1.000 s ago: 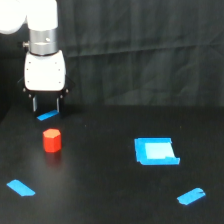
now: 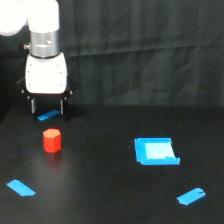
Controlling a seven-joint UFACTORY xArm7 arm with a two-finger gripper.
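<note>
A small red block stands on the dark table at the left. Behind it, my gripper hangs from the white-and-grey arm, its dark fingers spread apart. Between the fingers I see no object; they are dark against a dark background. To the right, blue tape frames a white square on the table. The red block is in front of the gripper and apart from it.
Blue tape strips lie beneath the gripper, at the front left and at the front right. A dark curtain hangs behind. The middle of the table is clear.
My gripper has come slightly forward and a little to the right, and its fingers look somewhat wider apart. The red block and the taped square have not moved.
</note>
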